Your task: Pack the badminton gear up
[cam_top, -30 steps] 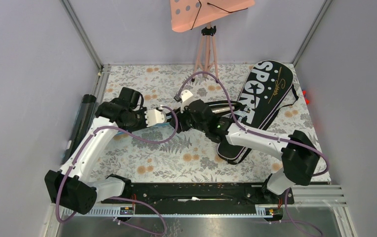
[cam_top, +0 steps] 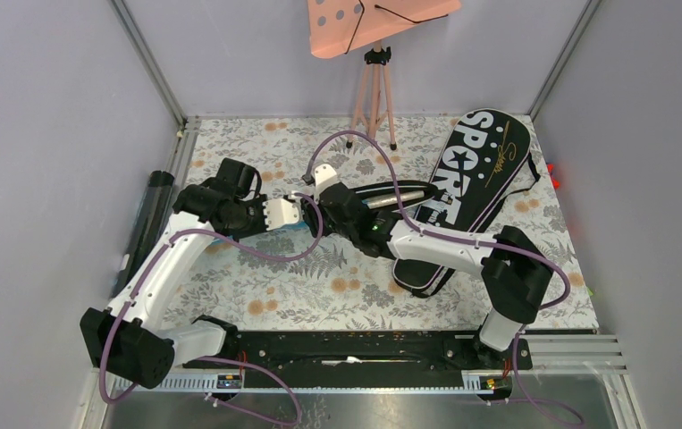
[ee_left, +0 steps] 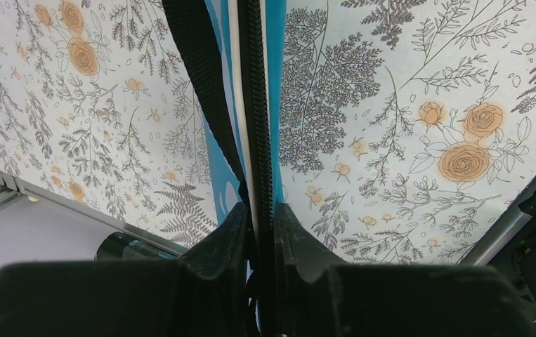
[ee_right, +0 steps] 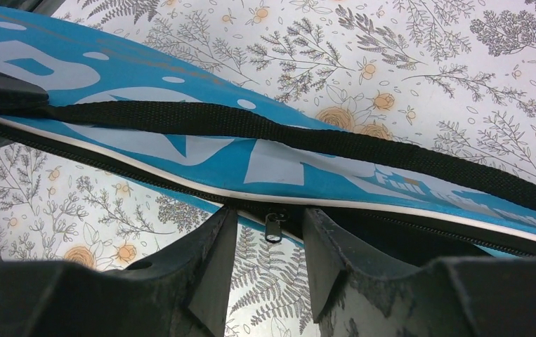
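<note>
A long blue-and-white bag (ee_right: 145, 70) with black strap (ee_right: 391, 158) and zipper lies stretched on the floral mat. My left gripper is shut on the bag along its zipper edge. My right gripper stands part open at the zipper, with the small zipper pull (ee_right: 273, 228) hanging between its fingertips. In the top view, both grippers meet near the middle, over the bag, hiding much of it.
A large black SPORT bag (cam_top: 467, 170) lies at the right of the mat (cam_top: 265, 304). A pink tripod stand (cam_top: 374, 98) stands at the back. A dark roll (cam_top: 145, 232) lies outside the left edge.
My right arm has shifted slightly leftward, its wrist turning a little as it moves along the bag. The left arm has not visibly moved.
</note>
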